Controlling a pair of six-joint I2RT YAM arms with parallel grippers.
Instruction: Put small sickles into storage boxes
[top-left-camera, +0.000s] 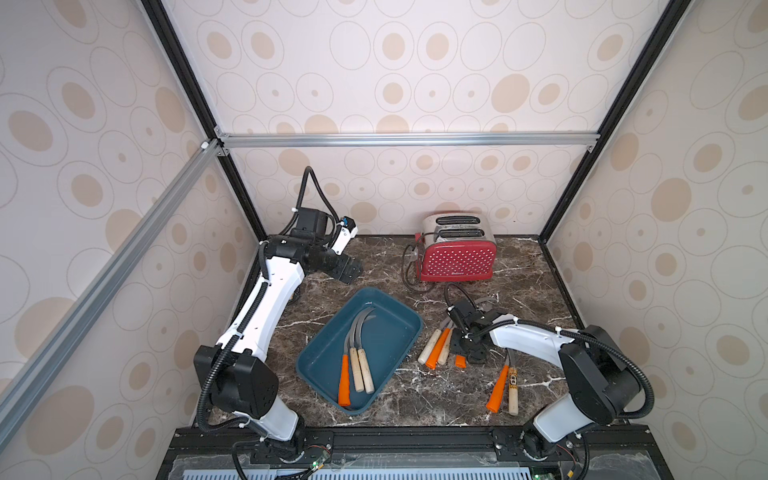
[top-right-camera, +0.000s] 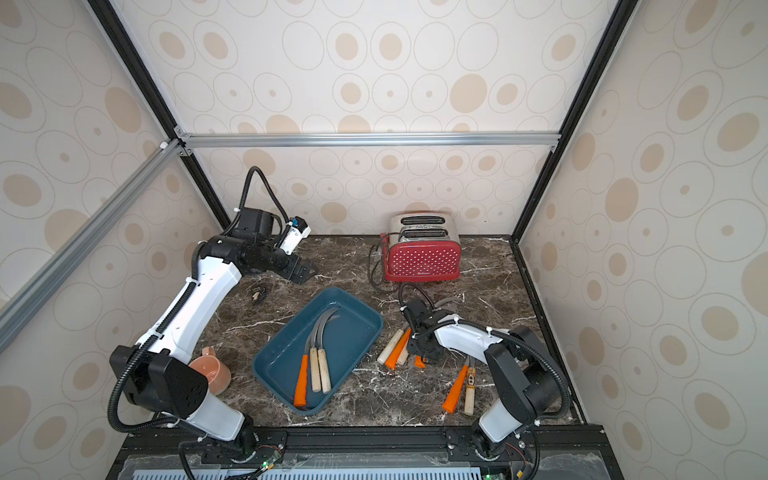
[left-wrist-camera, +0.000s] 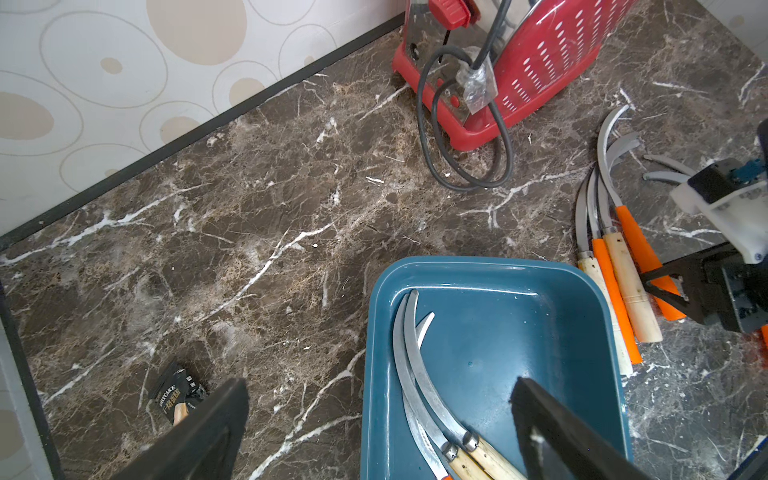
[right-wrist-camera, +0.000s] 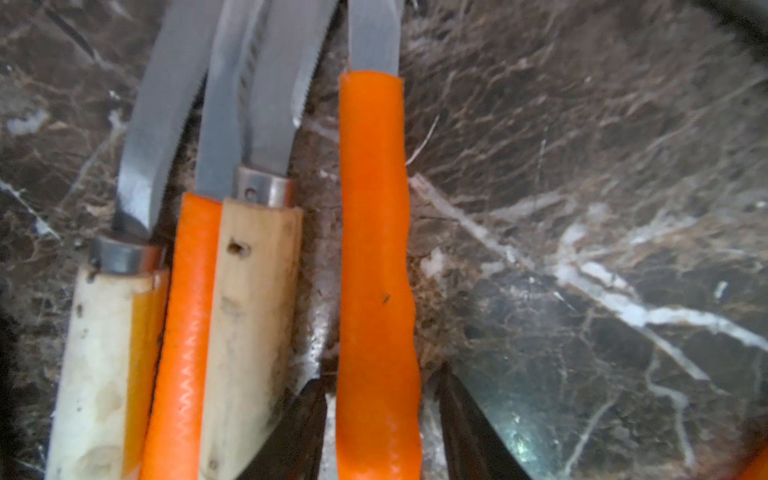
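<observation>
The blue storage box holds several sickles, one with an orange handle and others with wooden handles. Right of it lies a cluster of sickles with wooden and orange handles. My right gripper is low over this cluster, open around an orange handle; its two fingers stand on either side, apart from it. My left gripper hovers high over the left side of the box, open with nothing between its fingers. Two more sickles lie at the front right.
A red toaster with a looped cord stands at the back right. A pink mug and a small dark object lie left of the box. The marble counter behind the box is mostly clear.
</observation>
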